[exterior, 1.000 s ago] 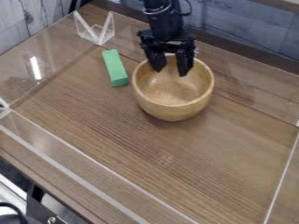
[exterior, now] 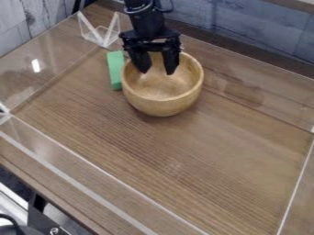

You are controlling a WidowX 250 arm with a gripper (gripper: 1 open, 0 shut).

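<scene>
A large wooden bowl [exterior: 162,92] sits toward the back of the wooden table, with my black gripper [exterior: 156,57] over it, its fingers reaching down inside the rear half of the bowl. The gripper appears open, though its fingertips are small and dark against the bowl. A green block [exterior: 116,70] lies just left of the bowl, partly hidden by it.
Clear plastic pieces stand at the back left [exterior: 99,29] and at the left edge [exterior: 4,112]. The front and right of the table [exterior: 215,170] are bare. Dark cables show at the lower left.
My gripper and the bowl have moved left together, so that the bowl has come up beside the green block and now partly covers it.
</scene>
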